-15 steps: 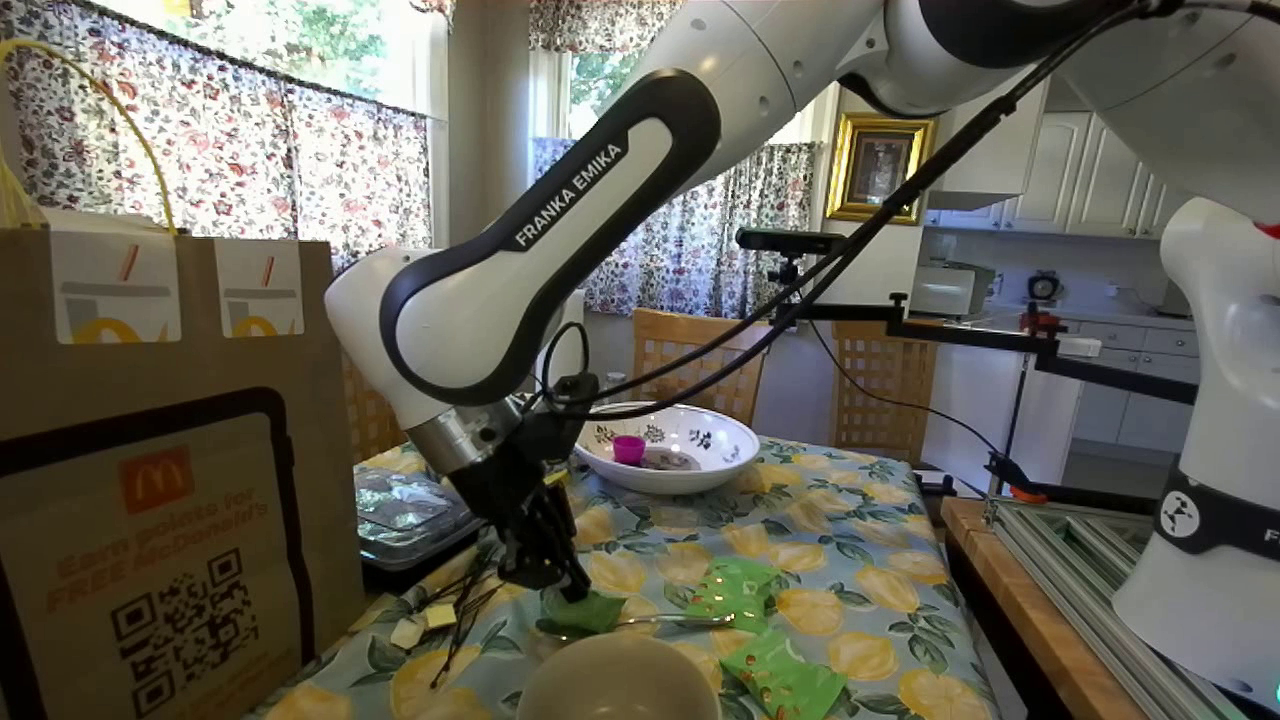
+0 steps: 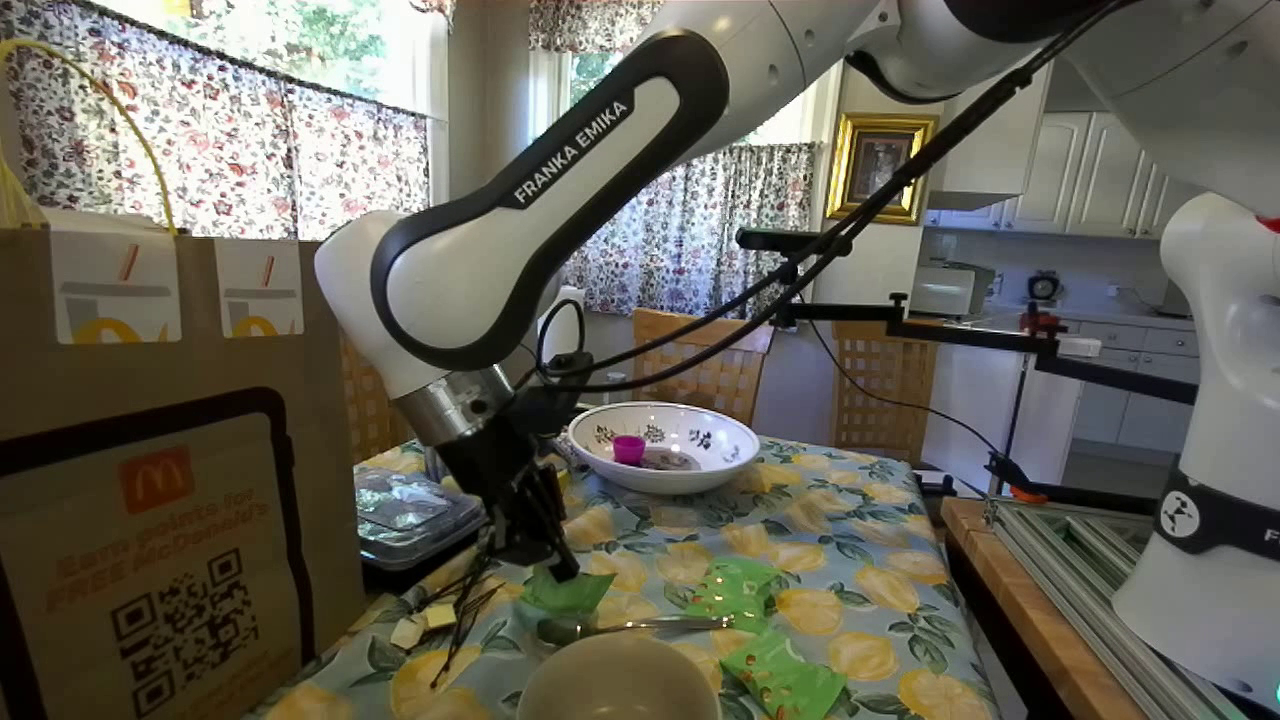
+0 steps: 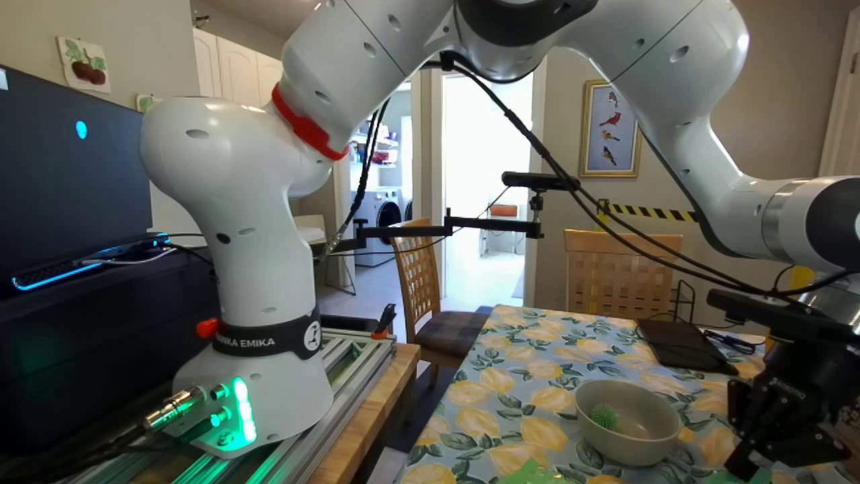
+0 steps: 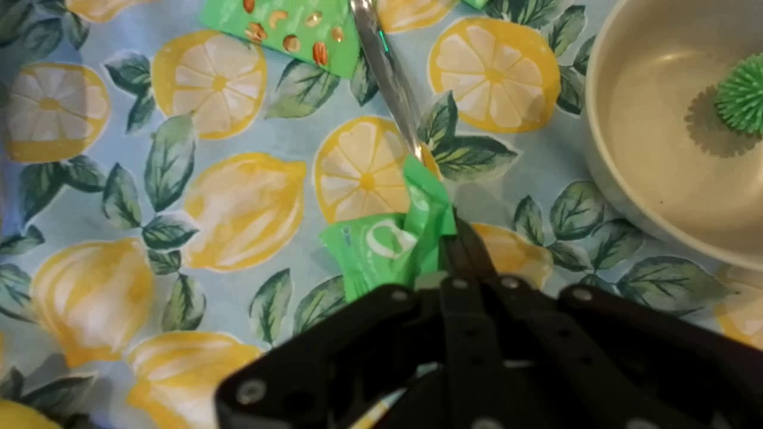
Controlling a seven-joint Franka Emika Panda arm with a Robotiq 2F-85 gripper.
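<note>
In the wrist view a crumpled green wrapper (image 4: 382,250) is pinched at its edge by my gripper, which is shut on it. Exterior view 1 has the same wrapper (image 2: 567,592) hanging under the fingertips of my gripper (image 2: 559,568), just above the tablecloth. A metal spoon (image 2: 648,624) lies beneath and beside it, part of its length hidden by the wrapper in the wrist view. Two flat green packets (image 2: 734,590) with nut pictures rest on the table to the right.
A beige bowl (image 3: 621,439) holding a spiky green ball (image 3: 603,416) stands close to the gripper. Farther back are a large white bowl (image 2: 666,479) with a pink cup (image 2: 627,450) and a clear plastic container (image 2: 414,516). A tall paper bag (image 2: 324,480) blocks the left.
My gripper has moved slightly left and up in exterior view 1, and the green wrapper has come along with it. More of the spoon is uncovered.
</note>
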